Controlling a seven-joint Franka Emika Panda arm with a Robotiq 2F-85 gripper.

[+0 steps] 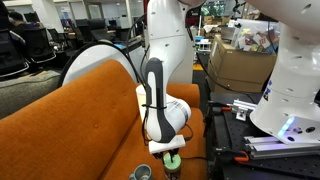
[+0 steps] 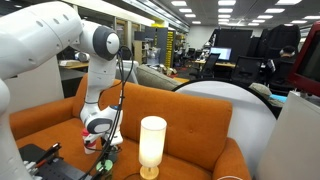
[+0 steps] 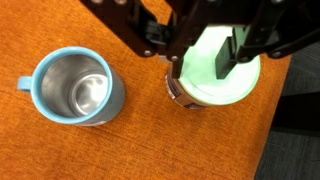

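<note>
A container with a pale green lid [image 3: 215,75] stands on the orange sofa seat. Its patterned side shows just below the lid in the wrist view. My gripper points down over this lid, its dark fingers [image 3: 228,58] apart and the green surface showing between them. Whether the fingertips touch the lid, I cannot tell. In exterior view 1 the gripper [image 1: 164,153] is right above the lid [image 1: 172,161]. A light blue mug [image 3: 78,86] with an empty steel inside stands upright beside the container, its handle turned away from it.
The sofa backrest [image 1: 70,110] rises behind the mug. Beyond the seat edge lies a dark floor [image 3: 285,145] on the container's other side. A white lamp [image 2: 152,142] stands farther along the seat in exterior view 2. Bare seat surrounds the mug.
</note>
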